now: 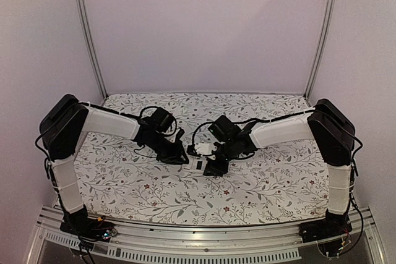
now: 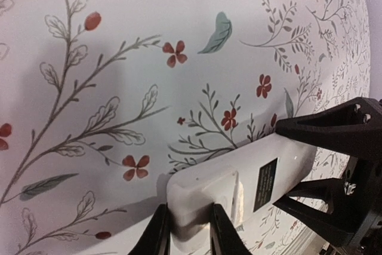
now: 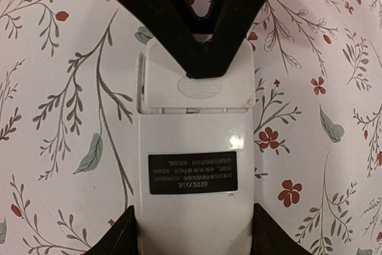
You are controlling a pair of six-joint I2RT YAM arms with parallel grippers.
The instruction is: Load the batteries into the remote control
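Note:
The white remote (image 3: 194,129) lies on the floral table, back up, with a black label (image 3: 192,171). My right gripper is shut on its body. At the other end, the battery cover (image 3: 200,97) sits over the compartment with a narrow slit along its edge. The fingertips of my left gripper press on that cover end, slightly apart. Whether batteries are inside is hidden. In the top view the remote (image 1: 195,165) lies between both grippers.
The patterned table (image 1: 136,196) is clear around the remote in front and behind. The side walls and the metal front rail (image 1: 204,230) bound the space.

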